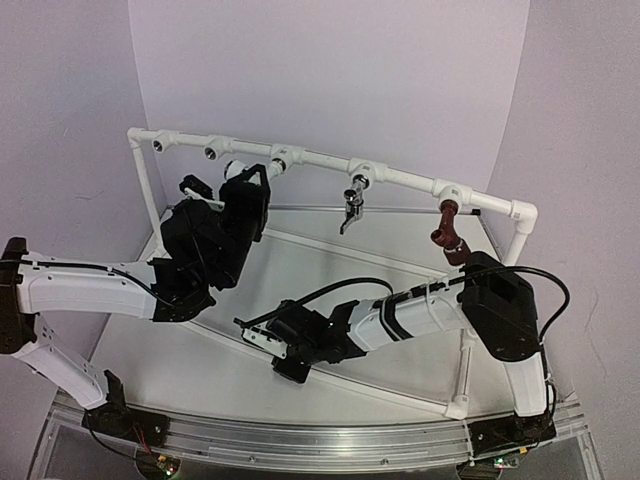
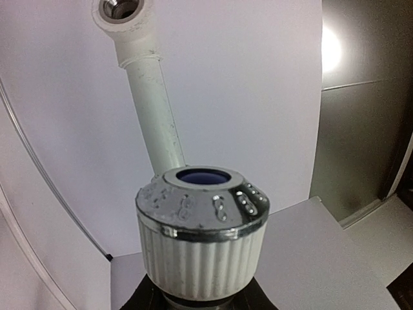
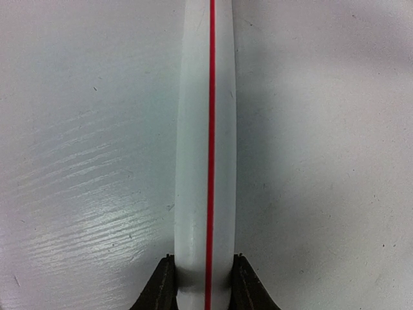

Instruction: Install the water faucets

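Observation:
A white faucet, its ribbed knob [image 2: 200, 258] topped with a blue centre, is gripped by my left gripper [image 1: 257, 180]. In the left wrist view, dark fingers [image 2: 145, 297] flank it just under the knob. The faucet's white inlet end [image 1: 274, 171] meets the mouth of the middle tee [image 1: 286, 156] on the upper pipe; whether any thread has engaged cannot be told. My right gripper is closed around a white lower rail [image 3: 193, 161] with a red stripe, one finger against each side.
A chrome faucet [image 1: 352, 203] and a brown faucet [image 1: 449, 235] hang from the two tees on the right. Two left tees, the outer tee [image 1: 162, 142] and the inner tee [image 1: 215, 147], are empty. The right forearm crosses low in front of the frame.

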